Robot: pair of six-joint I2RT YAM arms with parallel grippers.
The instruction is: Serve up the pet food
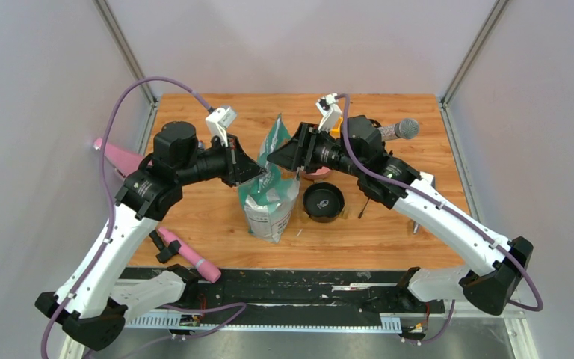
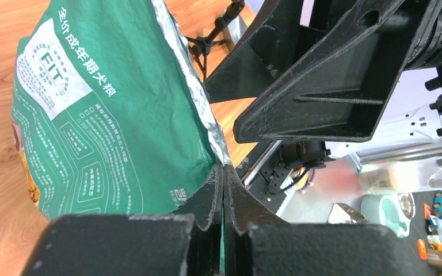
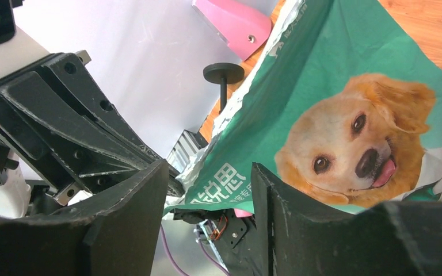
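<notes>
A green pet food bag [image 1: 267, 202] stands mid-table, printed with a dog's face [image 3: 362, 149]. My left gripper is shut at the bag's crimped silver top edge [image 2: 195, 86]; whether that edge is pinched between its fingertips is unclear. Opposite it, my right gripper stands part open over the same top edge, its fingertips close to the bag and to the left gripper. A black bowl [image 1: 323, 200] sits empty just right of the bag.
A pink cylinder [image 1: 194, 254] and a black fixture [image 1: 166, 249] lie at the front left. A pink bowl [image 1: 318, 173], a microphone [image 1: 406, 129] and thin tools stand behind and right of the black bowl. The front right of the table is clear.
</notes>
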